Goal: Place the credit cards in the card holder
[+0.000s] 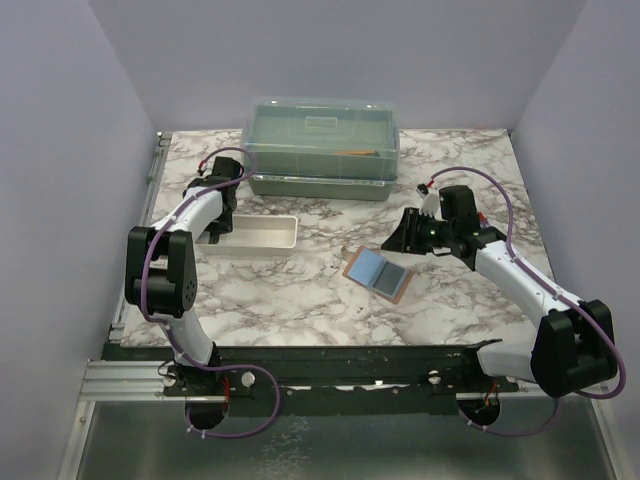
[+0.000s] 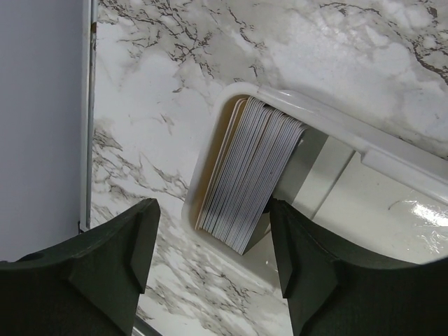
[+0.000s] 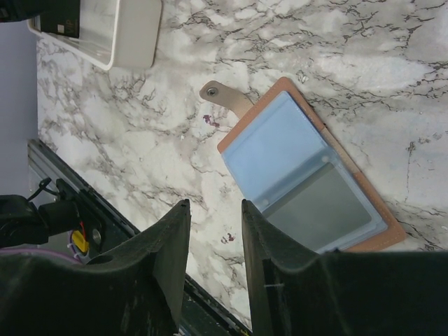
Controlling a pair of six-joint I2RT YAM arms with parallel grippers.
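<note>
A row of thin cards on edge [image 2: 245, 175] is packed into one end of a white bin [image 1: 265, 235]. My left gripper hovers over that row, its fingers part open on either side of the cards with none visibly held. The card holder [image 3: 297, 171] lies open on the table, tan-edged with clear sleeves, one side light blue and the other grey; a snap strap [image 3: 227, 98] sticks out. To its upper right in the top view, my right gripper [image 1: 402, 238] is open and empty.
Behind the bin stands a large box with a clear lid [image 1: 320, 140]. Bare marble table [image 1: 270, 310] lies between the bin and the card holder. Grey walls close in both sides.
</note>
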